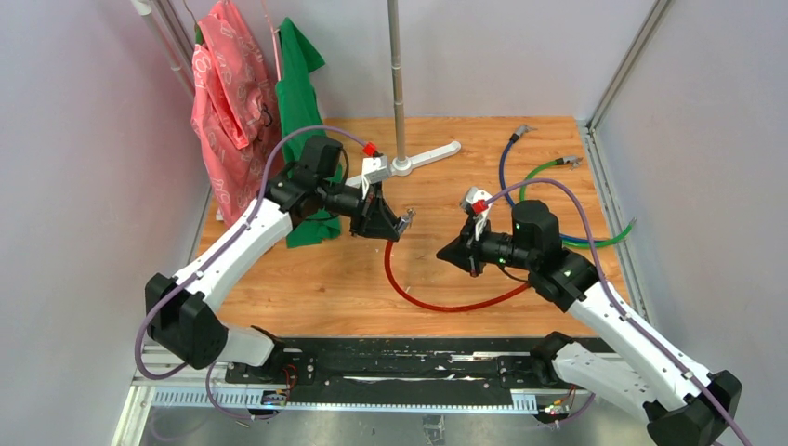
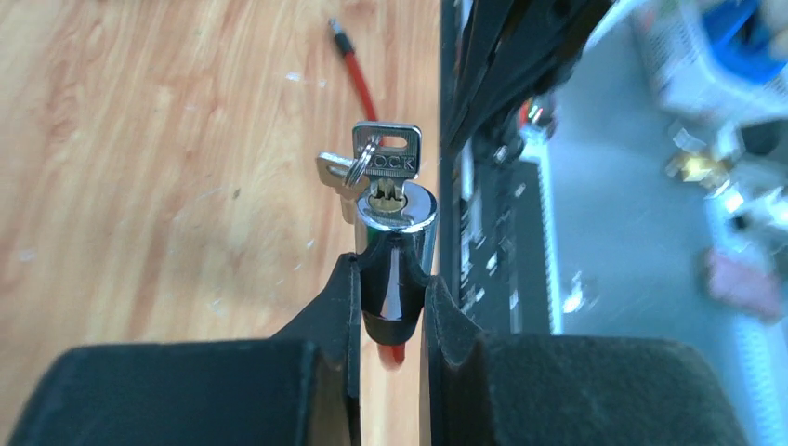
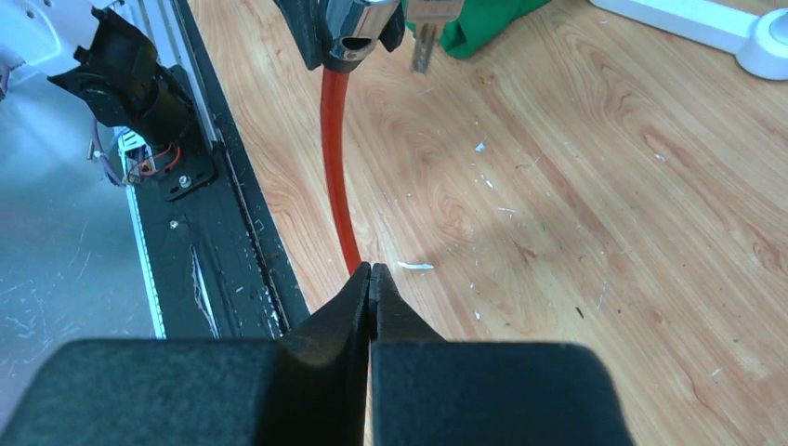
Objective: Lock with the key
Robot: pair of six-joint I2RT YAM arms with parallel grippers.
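Note:
My left gripper is shut on the silver lock cylinder (image 2: 398, 218) at one end of the red cable. A flat key (image 2: 398, 149) stands at its keyhole, with a second key (image 2: 336, 172) hanging from the same ring. In the top view, the red cable (image 1: 437, 305) curves from the lock across the table and under my right arm. My right gripper (image 1: 444, 257) points left toward the lock, apart from it. In the right wrist view its fingers (image 3: 348, 302) meet at the tips; nothing shows between them. The cable's dark plug end (image 2: 343, 40) lies away from both grippers.
Blue cable (image 1: 502, 172) and green cable (image 1: 539, 169) lie at the right. A white stand base (image 1: 437, 155) occupies the back. Red cloth (image 1: 232, 111) and green cloth (image 1: 297, 93) hang at the left. The table's middle (image 1: 423, 265) is mostly clear.

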